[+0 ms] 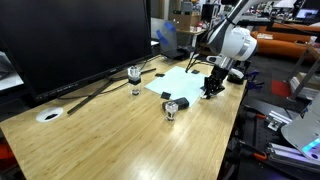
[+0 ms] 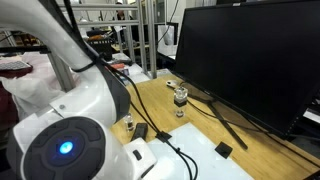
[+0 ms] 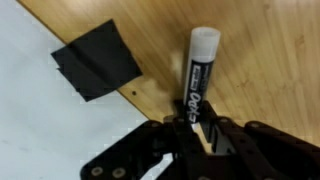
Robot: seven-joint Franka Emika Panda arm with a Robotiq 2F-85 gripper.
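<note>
In the wrist view an Expo marker (image 3: 200, 72), white with a black label, stands out from between the fingertips of my gripper. The fingers are shut on its lower part, and its pale end points up the frame. Beneath lies the wooden table (image 3: 265, 75). In exterior view 1 the gripper (image 1: 208, 95) is low over the table's right part, beside the white paper (image 1: 183, 82); the marker is too small to make out there. My arm hides the gripper in exterior view 2.
A black square (image 3: 98, 62) lies at the paper's edge. Left of the gripper are a dark eraser-like block (image 1: 179, 103) and a small cup (image 1: 171, 113); another cup (image 1: 134, 76) stands farther back. A large monitor (image 1: 85, 45) lines the back. The table's left front is clear.
</note>
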